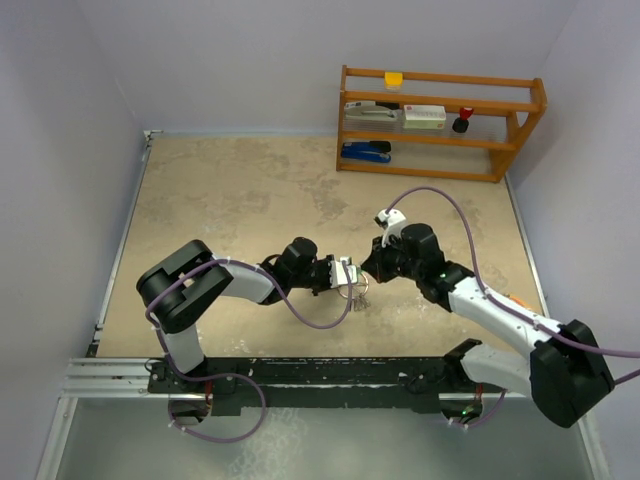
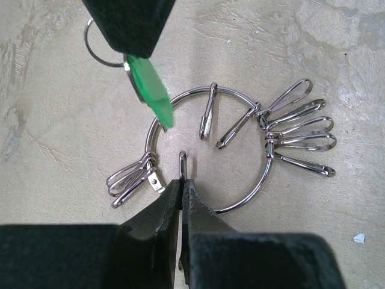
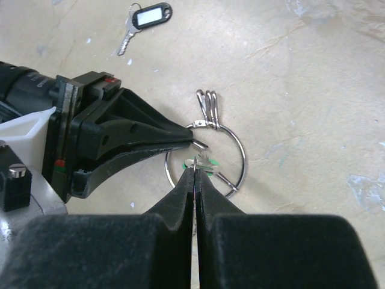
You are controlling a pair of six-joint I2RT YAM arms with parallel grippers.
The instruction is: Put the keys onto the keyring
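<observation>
The metal keyring [image 2: 264, 174] lies flat on the table, several clips spaced around it. My left gripper is shut on one of its clips [image 2: 183, 161], whose end sticks out between the fingertips. Above the ring, in the left wrist view, my right gripper is shut on the green-tagged key's thin metal ring; the green tag [image 2: 151, 90] hangs below its dark tip. In the right wrist view the key [image 3: 204, 161] shows just past the fingertips, over the keyring's inside. Whether key ring and clip touch is unclear.
A key with a black tag [image 3: 153, 16] lies loose on the table, beyond my left gripper in the right wrist view. The wooden rack [image 1: 430, 135] stands at the back right. An orange object [image 1: 517, 300] partly shows near the right edge. The table's back left is clear.
</observation>
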